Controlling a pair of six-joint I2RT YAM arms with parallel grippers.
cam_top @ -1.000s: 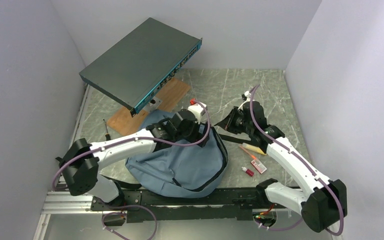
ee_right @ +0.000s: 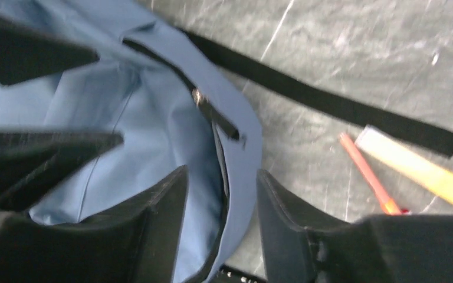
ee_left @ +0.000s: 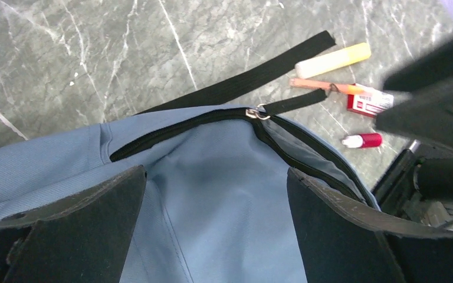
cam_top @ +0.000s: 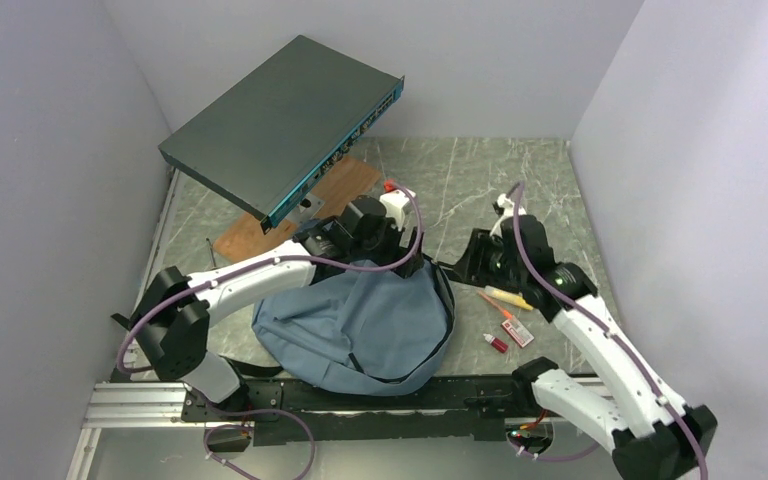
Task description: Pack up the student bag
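The blue bag [cam_top: 355,330] lies with its black zipper [ee_left: 189,124] along the right edge. My left gripper stands open over the bag, nothing between its fingers. My right gripper is open just right of it, above the zipper side, its fingertips near the black zipper pull [ee_right: 224,124]. A yellow stick [ee_left: 333,59], an orange pen [ee_left: 315,83], a red-and-white box [cam_top: 517,332] and a small red bottle [cam_top: 495,342] lie on the table right of the bag.
A grey-green rack unit [cam_top: 280,120] stands over a wooden board [cam_top: 345,185] at the back left. The marble table [cam_top: 470,180] is clear at the back right. Walls border both sides.
The right arm moved away from the bag within the last second. The left arm has shifted slightly.
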